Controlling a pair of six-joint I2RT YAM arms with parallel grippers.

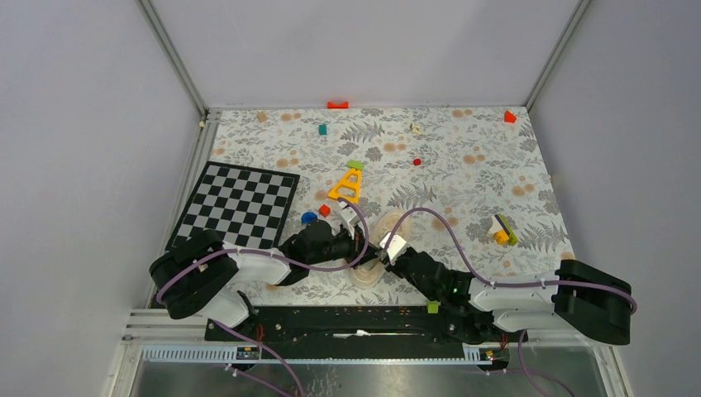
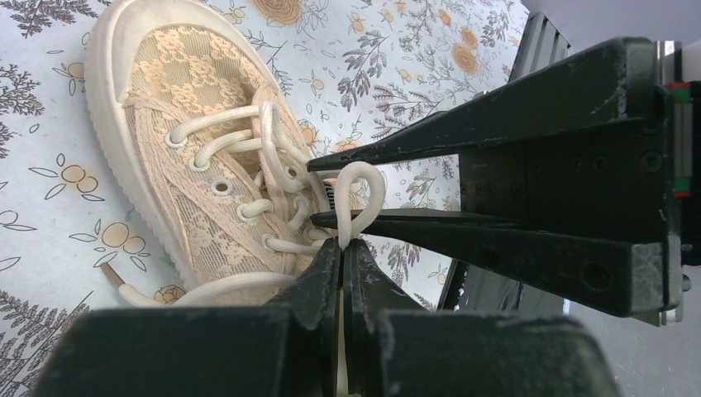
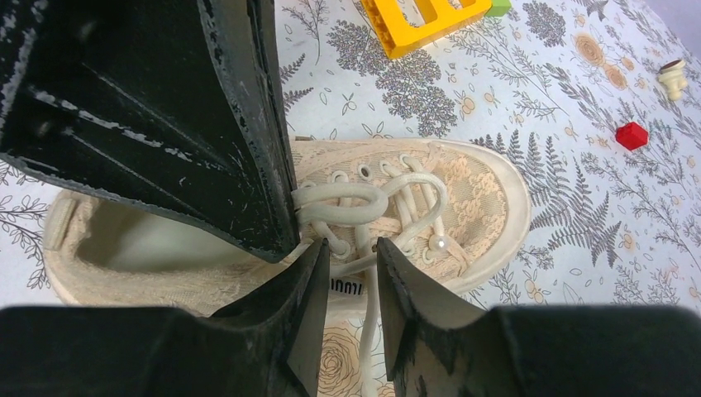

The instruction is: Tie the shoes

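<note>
A beige sneaker [image 2: 207, 182] [image 3: 463, 207] with white laces lies on the patterned table, mostly hidden under both arms in the top view. My left gripper is shut on a white lace, a small loop [image 2: 372, 190] standing up from its fingertips. My right gripper is part open over the laces, a strand passing behind its fingertips; in the left wrist view its fingers reach to the shoe's side around that loop.
Yellow plastic piece [image 1: 345, 184], red block [image 1: 325, 210] and blue piece [image 1: 309, 217] lie behind the arms. A checkerboard [image 1: 231, 203] is at left. The back of the table is mostly clear.
</note>
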